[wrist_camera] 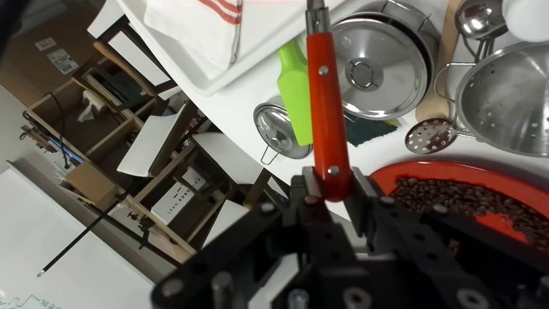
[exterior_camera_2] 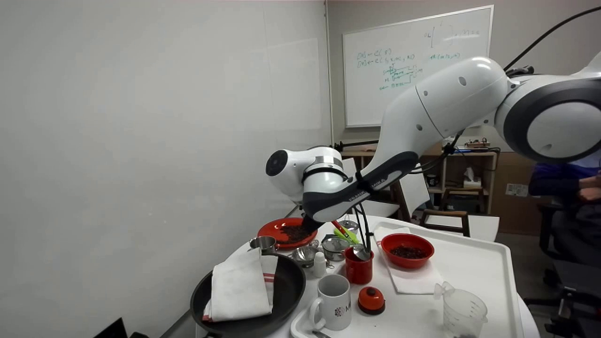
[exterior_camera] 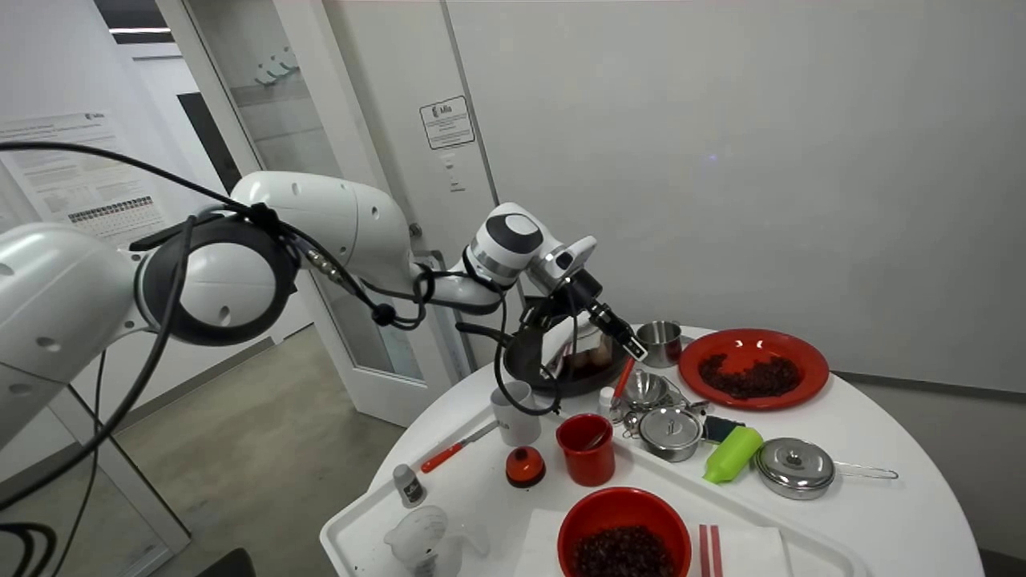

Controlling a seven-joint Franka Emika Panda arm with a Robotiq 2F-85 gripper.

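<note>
My gripper is shut on the end of a spoon's red handle (wrist_camera: 327, 108), which runs up the wrist view to a metal shaft. In exterior view 1 the gripper (exterior_camera: 632, 348) hangs over the far side of the table, and the red handle (exterior_camera: 624, 376) slants down from it. At the mouth of the red cup (exterior_camera_2: 359, 271), the spoon's metal bowl (exterior_camera_2: 361, 251) shows in exterior view 2; whether it touches the cup I cannot tell. Out of the wrist view lies the spoon's bowl.
Pots, strainers and a white bottle (exterior_camera_2: 319, 265) crowd between gripper and cup. Beans lie on the red plate (exterior_camera: 808, 361) and in the red bowl (exterior_camera: 577, 514). A mug (exterior_camera: 516, 423), an orange-topped bell (exterior_camera: 525, 466) and the black pan (exterior_camera_2: 290, 293) stand nearby.
</note>
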